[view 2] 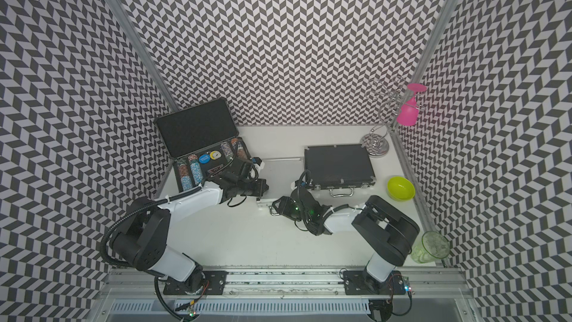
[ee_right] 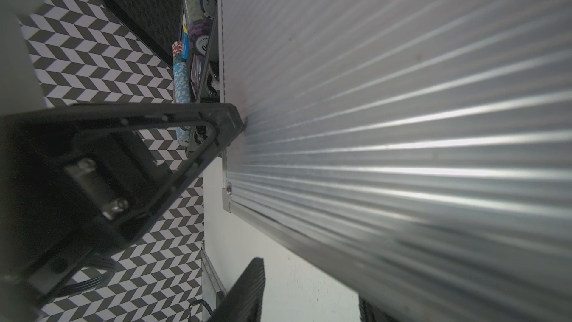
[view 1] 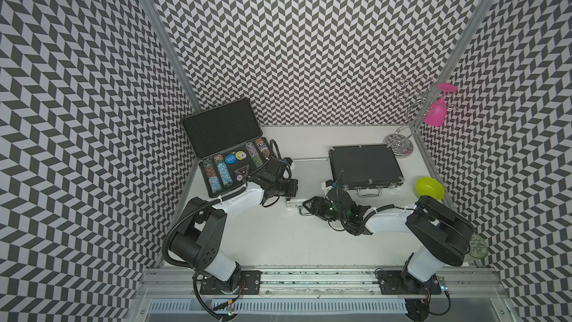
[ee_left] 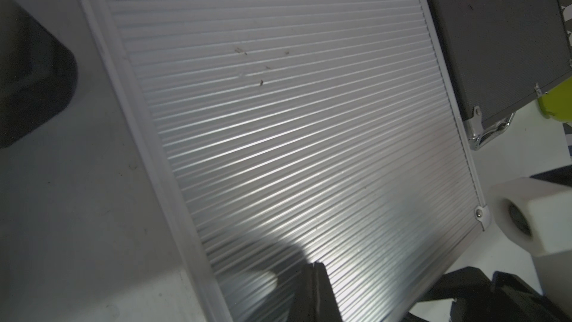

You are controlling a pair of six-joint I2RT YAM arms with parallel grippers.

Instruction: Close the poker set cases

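Observation:
A silver ribbed case (ee_left: pixel 298 101) lies with its lid down in the middle of the table. My left gripper (view 1: pixel 293 187) is over its lid, fingers shut with nothing seen between them. My right gripper (view 1: pixel 307 205) is low at the case's front, by the handle; in the right wrist view its fingertips sit along the edge, and whether they hold anything is unclear. At the left a black case (view 1: pixel 220 122) stands open, lid raised, with rows of chips (view 1: pixel 224 173). At the right a black case (view 1: pixel 364 164) lies with its lid down.
A green bowl (view 1: pixel 429 187) sits at the right, a metal stand with a pink object (view 1: pixel 435 113) behind it, and a glass dish (view 2: pixel 432 247) at the front right corner. The front middle of the table is fairly clear.

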